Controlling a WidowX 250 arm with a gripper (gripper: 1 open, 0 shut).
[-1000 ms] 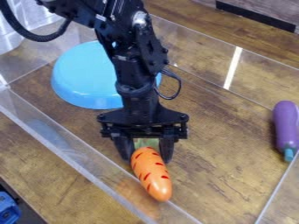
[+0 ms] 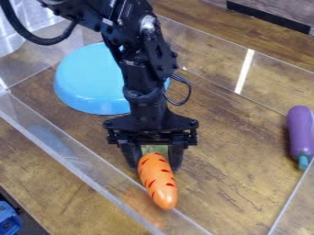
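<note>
An orange toy carrot (image 2: 159, 184) with dark streaks and a green top lies in the lower middle, angled toward the front. The black gripper (image 2: 152, 151) is low over its green end, one finger on either side. Whether the fingers press on the carrot is hard to tell from this view.
A blue round bowl or plate (image 2: 83, 84) sits at the back left. A purple toy eggplant (image 2: 302, 134) lies at the right edge. A clear plastic wall runs diagonally along the left and front. A blue object (image 2: 6, 221) shows at the bottom left. Bare wooden floor lies between carrot and eggplant.
</note>
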